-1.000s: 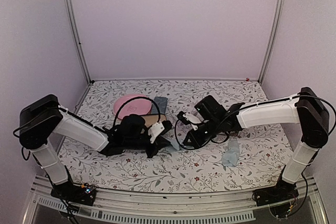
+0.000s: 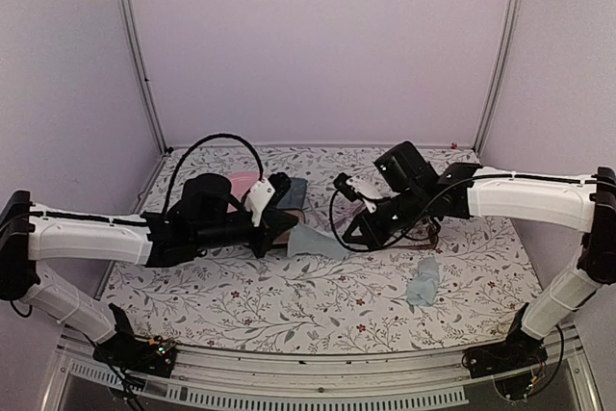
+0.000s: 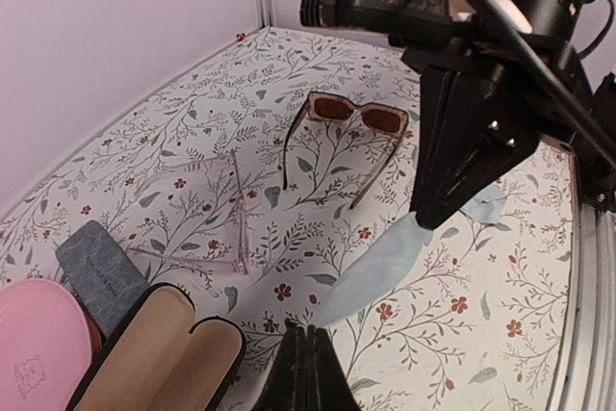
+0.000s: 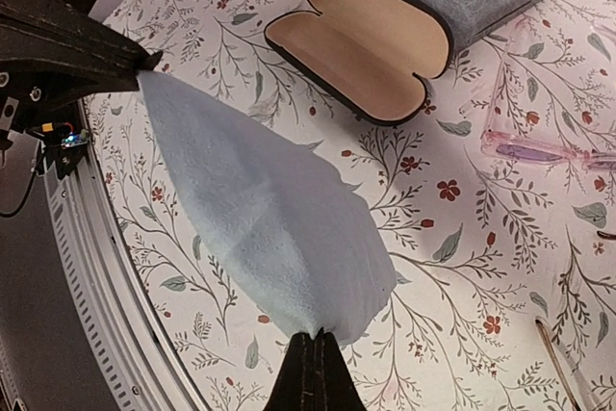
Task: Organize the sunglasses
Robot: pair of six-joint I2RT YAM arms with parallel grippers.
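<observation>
A pale blue cloth (image 4: 269, 199) hangs stretched above the table between my two grippers. One corner of it is pinched in my left gripper (image 2: 287, 225), which is shut. My right gripper, likewise shut, grips the cloth's other end. Behind the cloth lies an open glasses case (image 4: 371, 55), black outside and tan inside. Clear pink-framed glasses (image 3: 241, 223) rest on the table to the right of the case. Beyond my right gripper in the left wrist view are brown sunglasses (image 3: 358, 115) with their temples unfolded.
A pink plate (image 3: 38, 344) and a grey box (image 3: 101, 271) sit beside and behind the case. Another pale blue cloth (image 2: 423, 282) lies crumpled at the front right. Clear patterned tabletop (image 2: 289, 310) stretches along the front.
Both grippers have drawn apart and the cloth between them is now spread wider. The left one moved back and to the left, the right one a little to the right.
</observation>
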